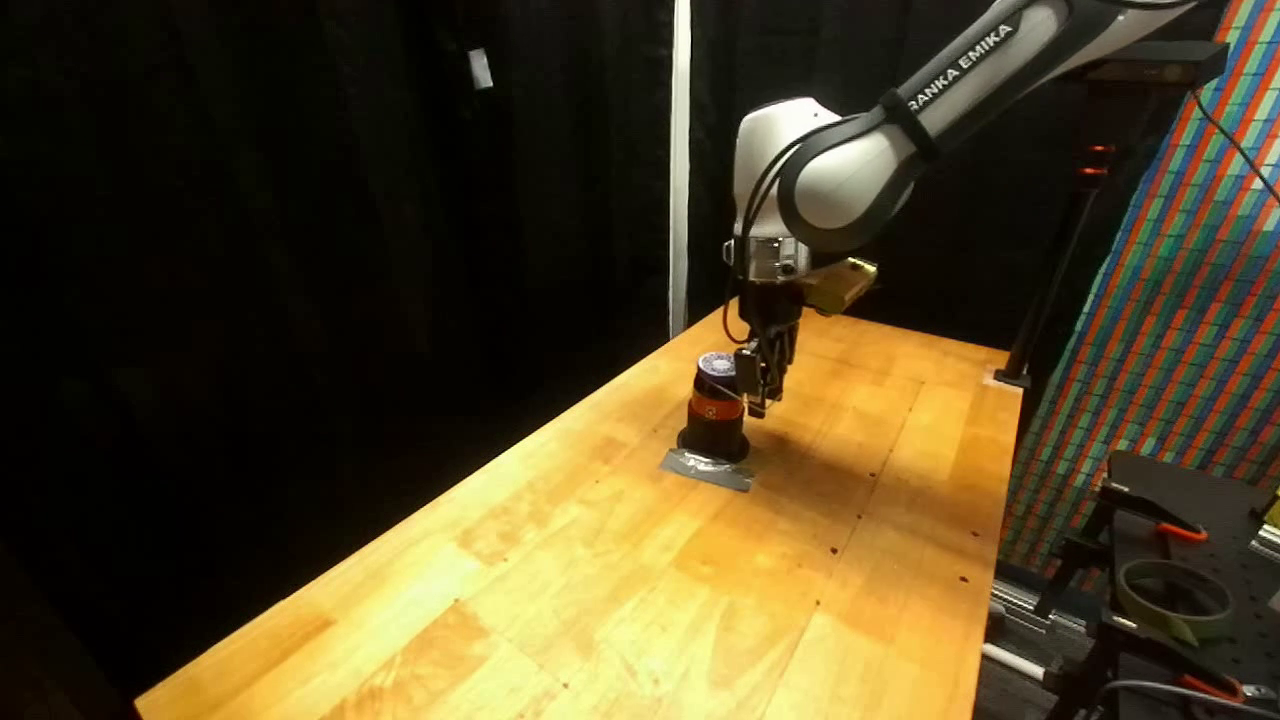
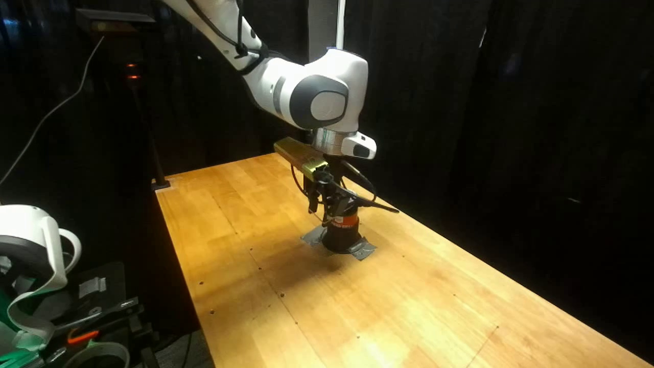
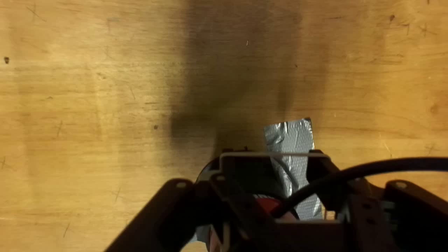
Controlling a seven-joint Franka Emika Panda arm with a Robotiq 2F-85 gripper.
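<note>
A black round object [image 1: 713, 430] with an orange band and a pale patterned top stands upright on the wooden table. Low beside its upper part is my gripper [image 1: 761, 390], to its right in exterior view 1. From exterior view 2, the gripper [image 2: 332, 205] covers much of the object's top, though the orange band [image 2: 344, 221] shows below. A gap separates the dark fingers of the gripper in the wrist view, so it is part open. A thin pale strand [image 3: 273, 154] spans that gap. Whether the fingers touch the object cannot be told.
Grey tape [image 1: 708, 469] lies flat at the object's base. Bare wood [image 1: 600, 576] stretches away in front. Clamps and a roll of tape [image 1: 1173, 598] lie on a black side table, off the right edge.
</note>
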